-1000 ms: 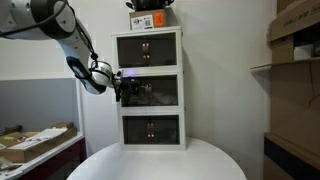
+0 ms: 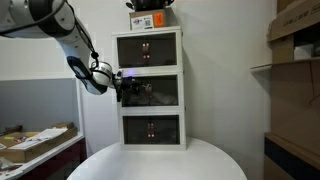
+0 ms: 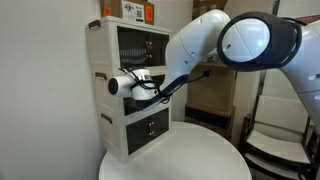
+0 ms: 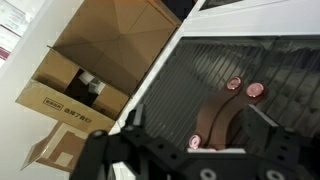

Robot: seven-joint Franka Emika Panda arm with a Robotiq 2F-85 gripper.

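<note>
A tall white cabinet (image 2: 151, 72) with three dark-fronted compartments stands on the round white table (image 2: 160, 165). My gripper (image 2: 128, 88) is in front of its middle door (image 2: 165, 90), towards the left side. From the wrist view, brown leather-like handles (image 4: 207, 118) with pink-red round studs (image 4: 256, 90) lie just beyond the fingers, on a dark ribbed door (image 4: 190, 72). The fingers are open, and I see nothing held. In exterior view 2 the arm hides much of the middle compartment.
An orange-and-brown box (image 2: 148, 19) sits on the cabinet's top. Cardboard boxes lie on a side table (image 2: 40, 150) at left. Brown shelving (image 2: 295, 100) stands at right. The round table's front is bare.
</note>
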